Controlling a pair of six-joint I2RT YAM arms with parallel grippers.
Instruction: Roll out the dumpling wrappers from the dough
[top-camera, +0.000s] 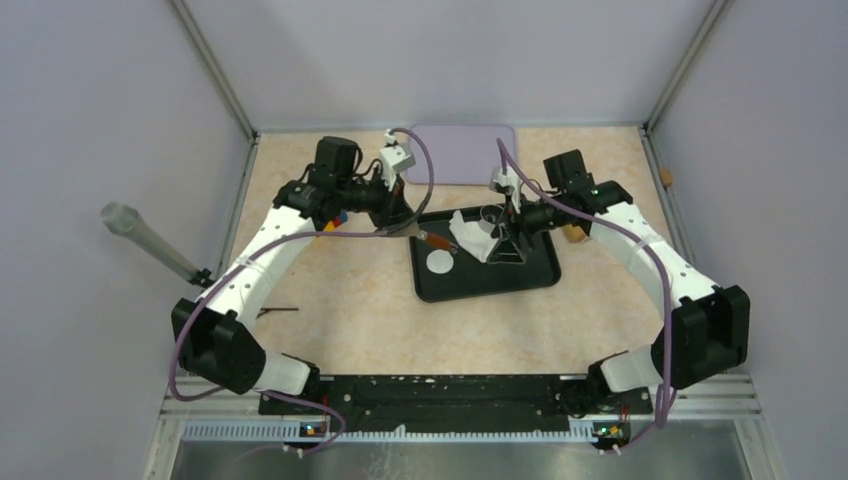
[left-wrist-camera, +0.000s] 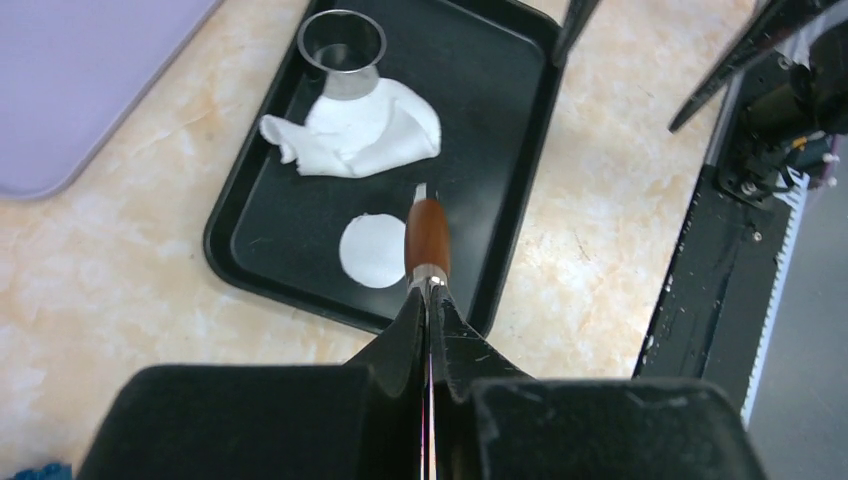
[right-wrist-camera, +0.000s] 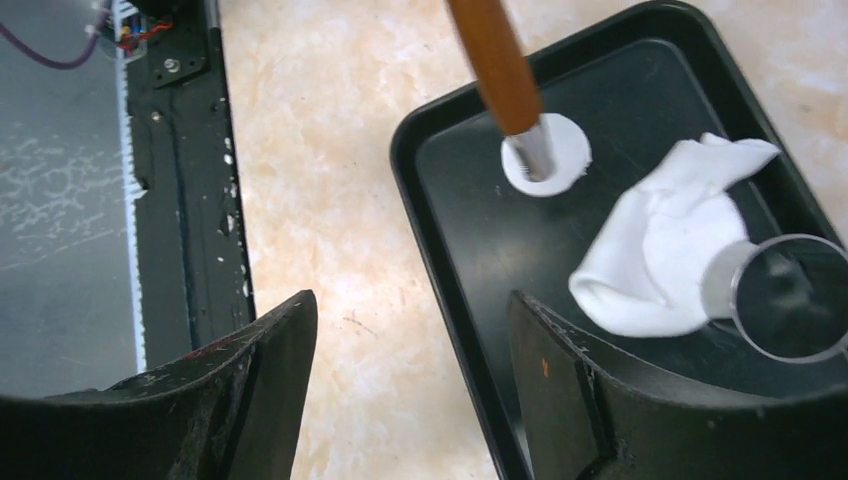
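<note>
My left gripper is shut on a wooden-handled tool (left-wrist-camera: 427, 235) with a metal end, held over the black tray (top-camera: 480, 286). A flat white round (left-wrist-camera: 371, 250) lies in the tray, beside a crumpled white cloth (left-wrist-camera: 370, 150) and a metal cylinder (right-wrist-camera: 790, 297), which stands at the cloth's edge. My right gripper hangs open above the tray's front-right part, its fingers apart with nothing seen between them.
A lilac board (top-camera: 460, 155) lies behind the tray. The tabletop (top-camera: 350, 320) is clear in front but for a thin dark item by the left arm. Small coloured items and a yellowish item sit near the arms, partly hidden.
</note>
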